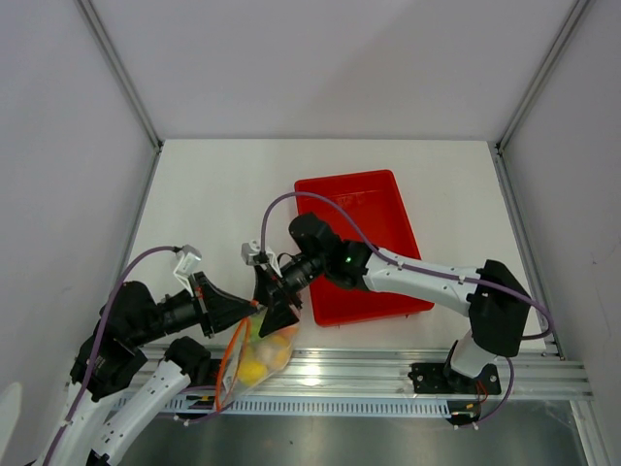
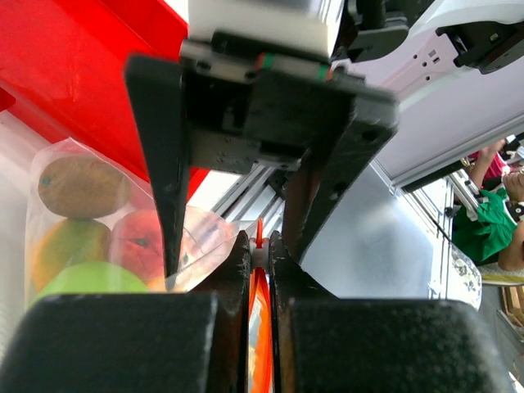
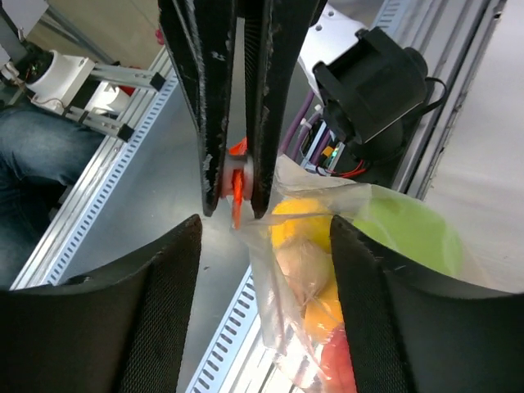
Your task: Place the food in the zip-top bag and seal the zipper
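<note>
The clear bag (image 1: 262, 359) with yellow, green and red food hangs over the table's front edge. My left gripper (image 1: 248, 309) is shut on the orange zipper (image 2: 260, 336) at the bag's mouth. My right gripper (image 1: 276, 313) stands part open directly beside it; in the left wrist view its black fingers straddle the area just behind the zipper, by the clear plastic. In the right wrist view the left fingertips (image 3: 260, 184) pinch the orange zipper, above the bag's folded plastic (image 3: 278, 295).
A red bin (image 1: 359, 301) sits behind the right arm on the white table (image 1: 204, 194). The back and left of the table are clear. Metal rails run along the front edge.
</note>
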